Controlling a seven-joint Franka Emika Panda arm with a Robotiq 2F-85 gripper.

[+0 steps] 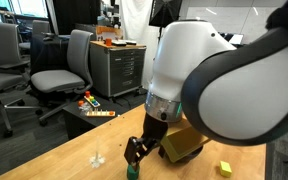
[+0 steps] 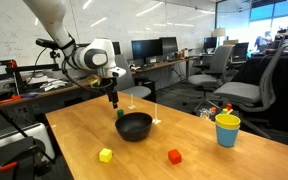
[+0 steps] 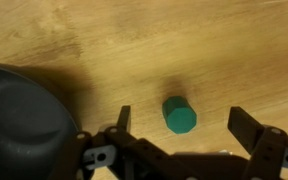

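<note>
In the wrist view a green block stands on the wooden table, between my open gripper's fingers and below them. Nothing is held. Exterior view 1 shows the gripper low at the green block, partly covering it. The black bowl sits beside the block, and its rim fills the left of the wrist view. From exterior view 1 the arm hides much of the bowl. A yellow block and a red block lie apart on the table.
A blue bucket with a yellow rim stands at the table's far side. Thin white upright pieces stand near the bowl. Chairs line the edge. A thin white piece stands on the wood left of the green block in exterior view 1.
</note>
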